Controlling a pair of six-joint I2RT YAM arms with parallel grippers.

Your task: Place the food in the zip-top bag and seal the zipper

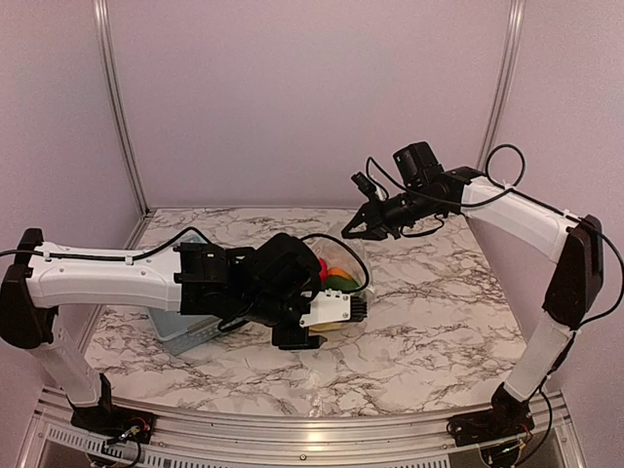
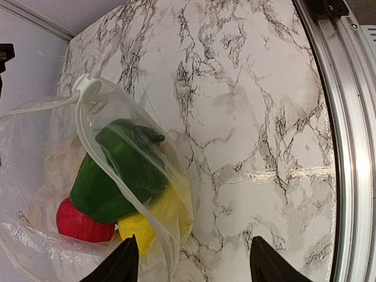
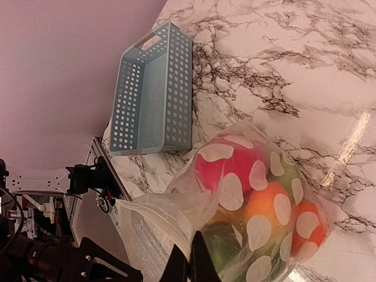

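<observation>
The clear zip top bag [image 3: 176, 217], patterned with white blobs, stands on the table with its mouth apart. Inside it lie a green pepper [image 2: 126, 176], a red item [image 2: 82, 224], a yellow item [image 2: 138, 230] and orange food [image 3: 269, 202]. A white slider [image 2: 88, 87] sits on the bag's zip edge. My right gripper is shut on the bag's upper edge at the back. Low in front of the bag, my left gripper is open; the bag's near rim hangs by one of its fingers [image 2: 120, 263], and I cannot tell if they touch.
An empty blue perforated basket [image 3: 154, 100] stands on the left of the table, partly under the left arm in the top view. The marble table [image 1: 429, 341] is clear to the right and in front. A metal rail [image 2: 346, 147] runs along the front edge.
</observation>
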